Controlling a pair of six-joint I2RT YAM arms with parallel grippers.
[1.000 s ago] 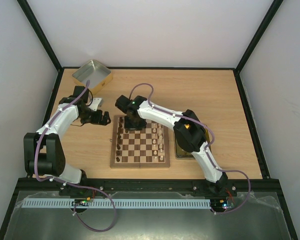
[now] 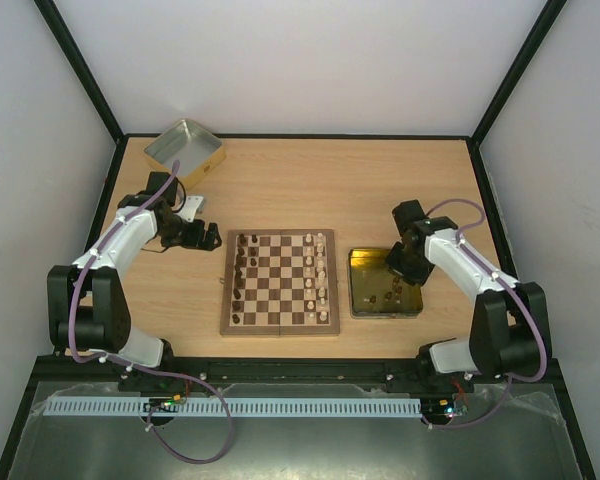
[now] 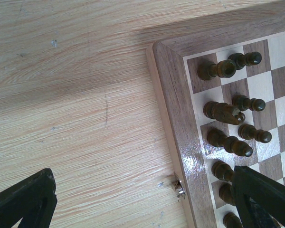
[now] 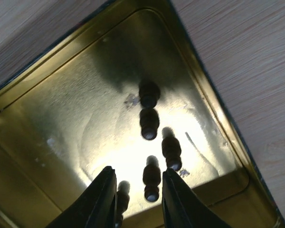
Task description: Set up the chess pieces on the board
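The chessboard [image 2: 279,328] holds dark pieces along its left side and light pieces along its right. In the left wrist view dark pieces [image 3: 228,142] stand in columns near the board's edge. My left gripper [image 2: 202,236] is open beside the board, empty. The brass tray [image 2: 360,305] holds several dark pieces [image 4: 151,180], seen standing upright below my right gripper. That gripper hangs over the tray, fingers part apart, with nothing seen between their tips.
A metal box [image 2: 185,145] sits at the back left. The table [image 2: 320,180] behind the board is clear, as is the area right of the tray.
My right arm has swung right from over the chessboard's dark pieces to over the brass tray, uncovering the board. My left arm has not moved.
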